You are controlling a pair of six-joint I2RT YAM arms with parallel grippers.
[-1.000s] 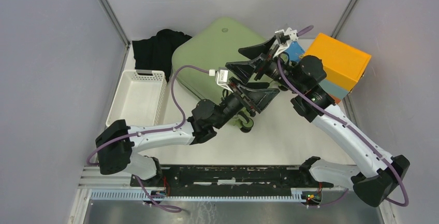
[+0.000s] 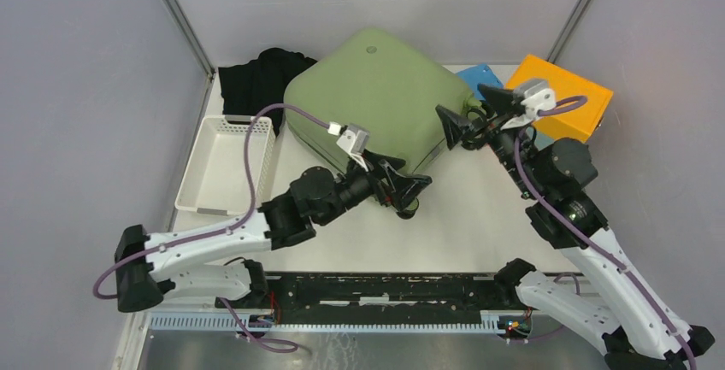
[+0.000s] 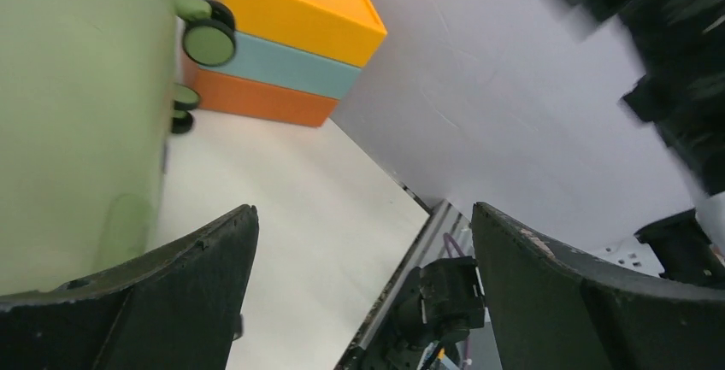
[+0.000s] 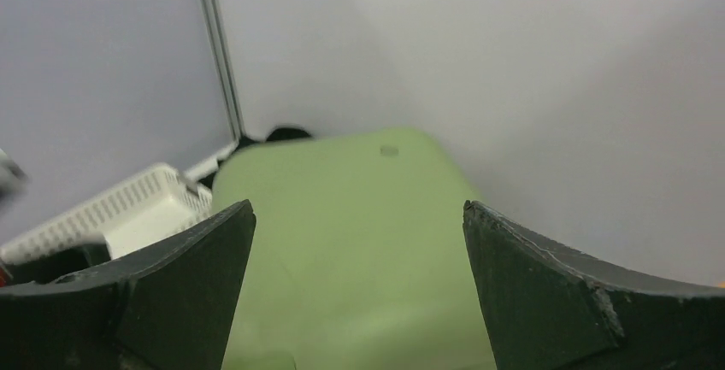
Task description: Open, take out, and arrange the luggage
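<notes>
A closed green suitcase (image 2: 368, 88) lies tilted at an angle across the back middle of the white table (image 2: 462, 225), its wheels toward the front and right. My left gripper (image 2: 408, 180) stands open over the suitcase's near corner; in the left wrist view its fingers frame bare table beside the green side and wheels (image 3: 208, 43). My right gripper (image 2: 464, 116) is open near the suitcase's right corner; in the right wrist view the green top (image 4: 350, 233) shows between its fingers, with no grasp on it.
A white basket (image 2: 192, 165) and black cloth (image 2: 252, 79) lie at left. Stacked boxes, yellow (image 2: 560, 88), teal and orange, with a blue item (image 2: 479, 75), stand at back right. The front middle of the table is bare. Walls enclose the table.
My two grippers have drawn apart: the left moved left, the right moved right and down in the top view. The suitcase has not visibly moved.
</notes>
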